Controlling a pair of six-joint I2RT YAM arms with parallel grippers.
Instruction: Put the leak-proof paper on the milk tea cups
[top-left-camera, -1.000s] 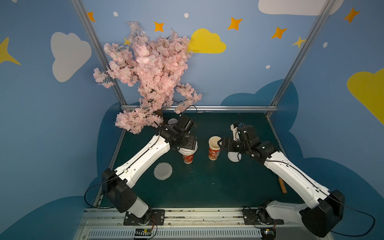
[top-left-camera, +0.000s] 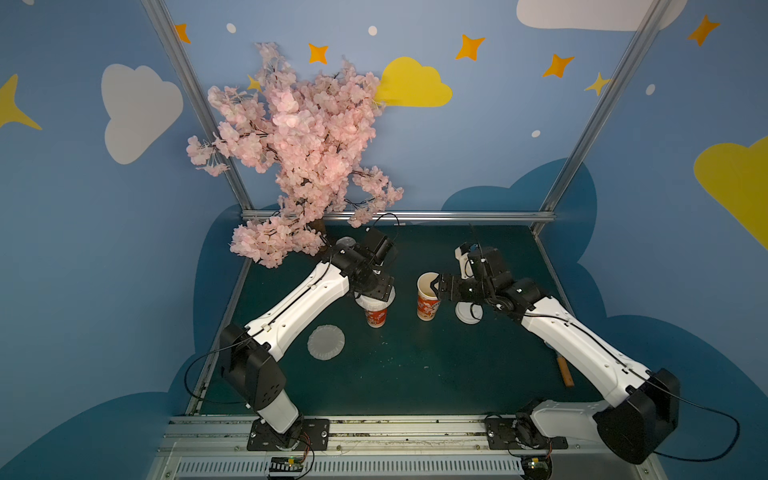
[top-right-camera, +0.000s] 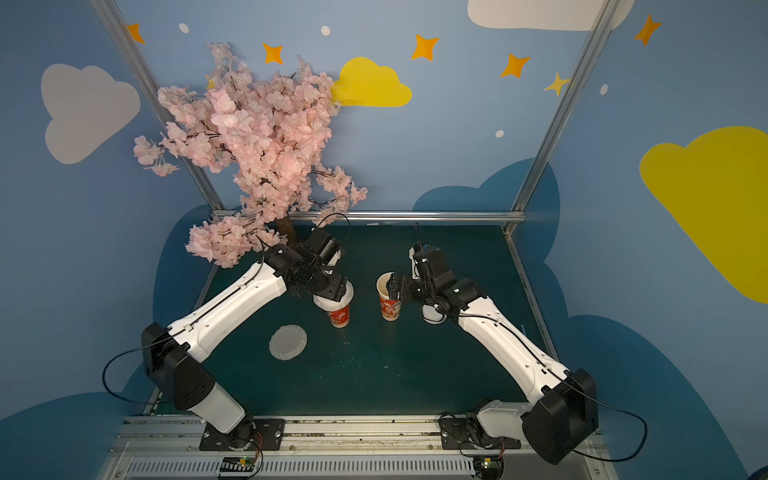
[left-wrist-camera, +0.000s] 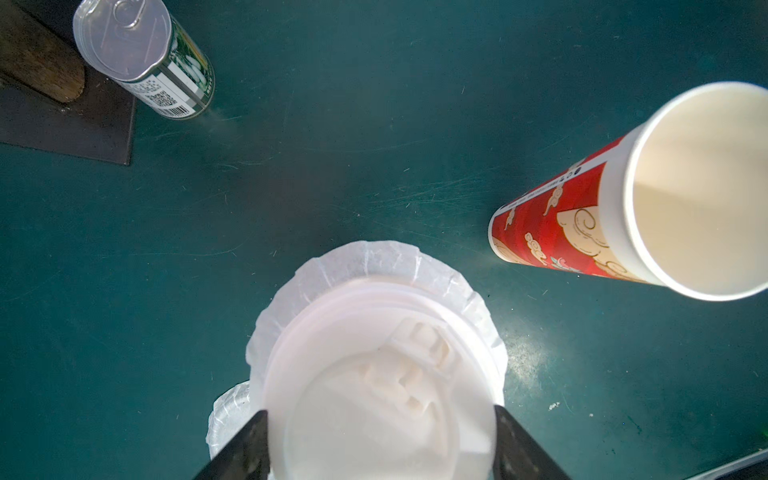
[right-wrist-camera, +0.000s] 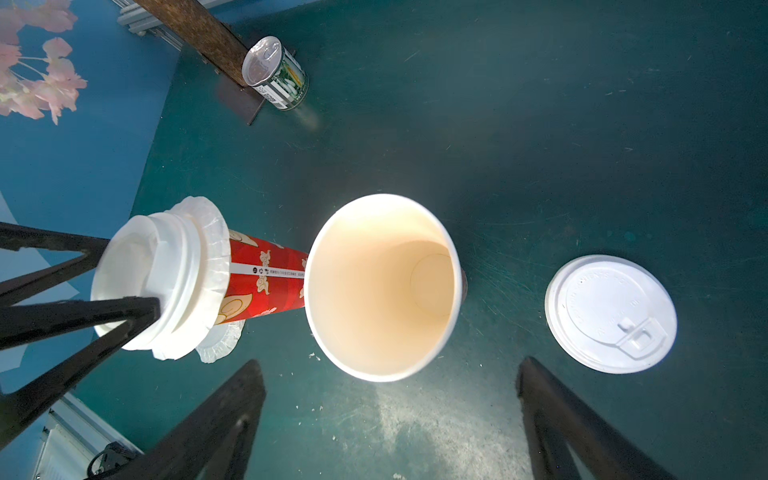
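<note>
On the left red cup (right-wrist-camera: 264, 280), in the right wrist view, a frilled white paper (right-wrist-camera: 209, 272) lies beneath a white lid (right-wrist-camera: 164, 280). My left gripper straddles this lid, a finger against either side; whether it presses is unclear. A second frilled paper (top-left-camera: 326, 342) lies flat on the table, front left. The right red cup (left-wrist-camera: 560, 224) stands upright and uncovered, its inside bare. Close to that cup's rim, my right gripper is open, with nothing held between its fingers. Another white lid (right-wrist-camera: 610, 313) rests on the table to the right.
A tin can (right-wrist-camera: 275, 73) stands at the back left beside the blossom tree's foot. A wooden-handled tool (top-left-camera: 565, 371) lies near the right edge, partly behind the right arm. The front middle of the dark green table (top-left-camera: 400, 376) is free.
The left forearm has swung rightward while its gripper stays over the left cup. My right arm has shifted slightly left towards the uncovered cup. Cups and loose paper have not visibly moved.
</note>
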